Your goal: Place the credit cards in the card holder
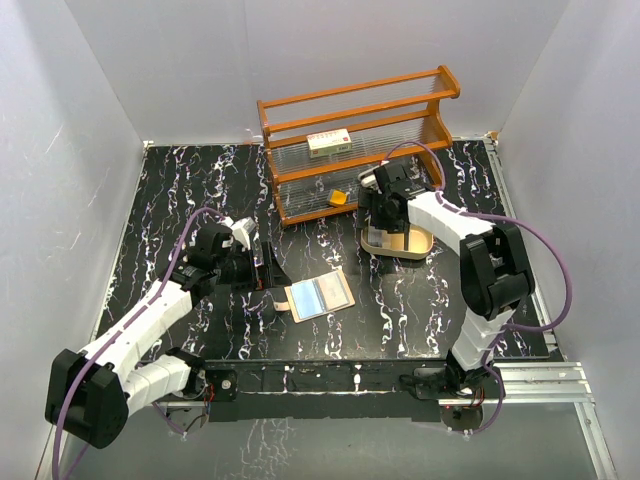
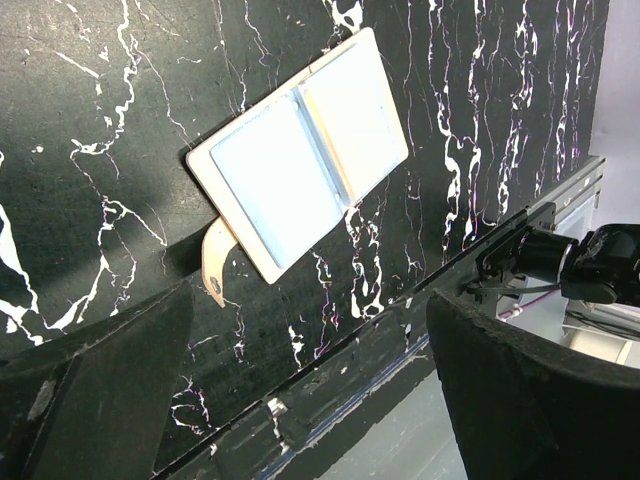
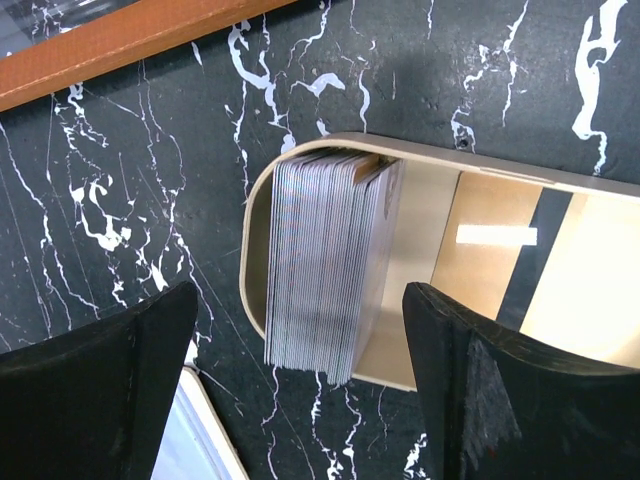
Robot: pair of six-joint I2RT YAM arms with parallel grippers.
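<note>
A stack of credit cards [image 3: 315,270] stands in the left end of a beige tray [image 3: 485,260]. My right gripper is open over that stack, fingers on either side of it in the right wrist view. The flat card holder [image 2: 280,180], with light blue and cream panels, lies on the black marble table left of the tray, nearer the front edge. My left gripper is open above the table just left of the holder, with nothing between its fingers.
A wooden rack [image 1: 340,90] stands at the back, holding a white box [image 1: 329,143] and a small yellow object [image 1: 338,198]. The table is bare at the left back and around the holder. Grey walls border the sides.
</note>
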